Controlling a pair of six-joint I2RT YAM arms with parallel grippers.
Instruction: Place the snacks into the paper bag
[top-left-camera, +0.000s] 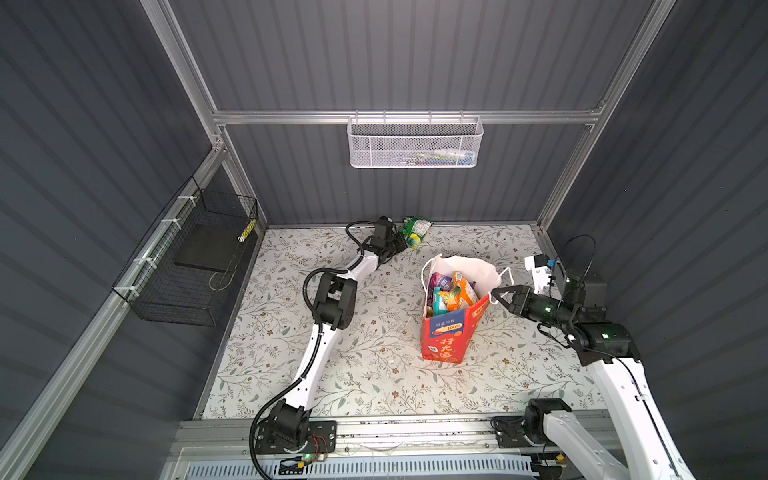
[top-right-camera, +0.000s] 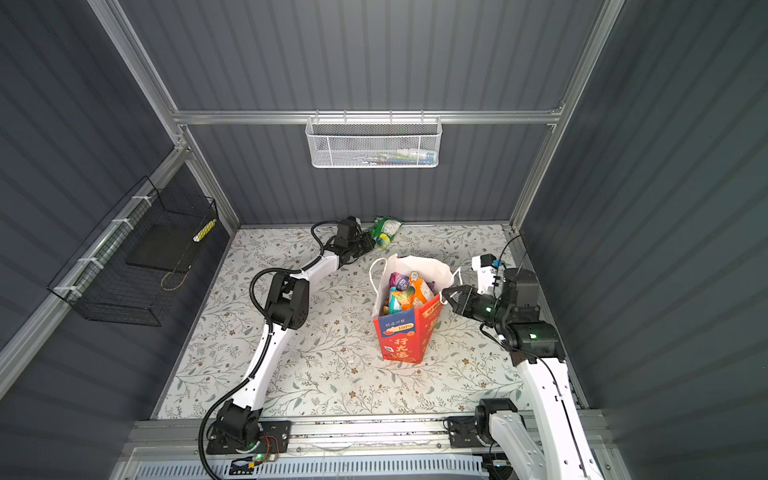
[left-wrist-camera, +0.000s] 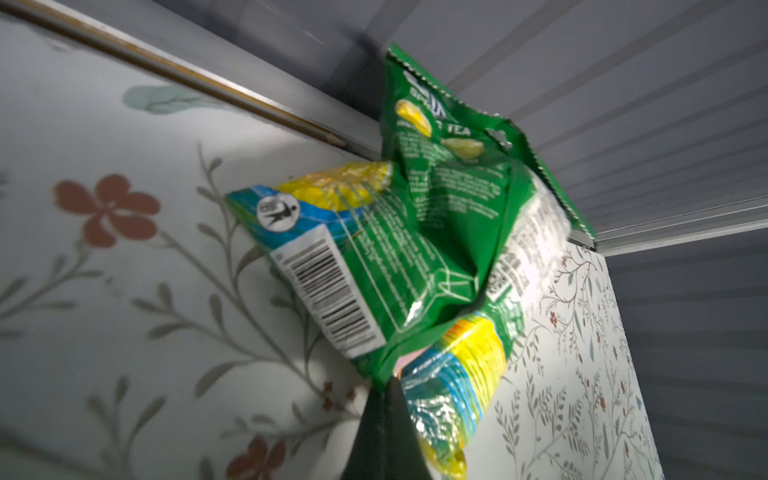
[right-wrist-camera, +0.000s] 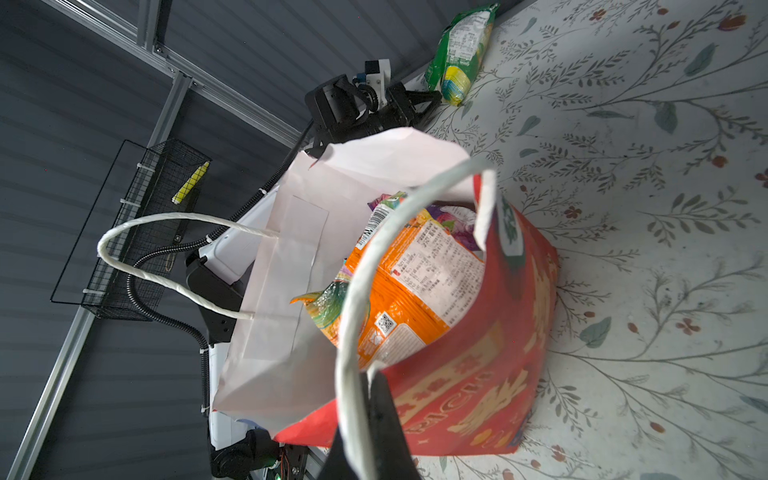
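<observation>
A green snack pack (left-wrist-camera: 424, 232) lies crumpled against the back wall. My left gripper (top-left-camera: 400, 244) is down at its near edge, shut; in the left wrist view its dark fingertips touch the wrapper's lower part, and whether any wrapper is between them is unclear. The red paper bag (top-left-camera: 448, 340) stands open right of centre, holding several snacks, including an orange pack (right-wrist-camera: 424, 280). My right gripper (top-left-camera: 500, 294) is shut at the bag's right rim, by the white rope handle (right-wrist-camera: 360, 312); whether it grips that handle is hard to tell.
A white mesh basket (top-left-camera: 372, 144) hangs on the back wall, a black wire basket (top-left-camera: 160, 296) on the left wall. The table (top-left-camera: 264, 360) is clear left of my left arm and in front of the bag.
</observation>
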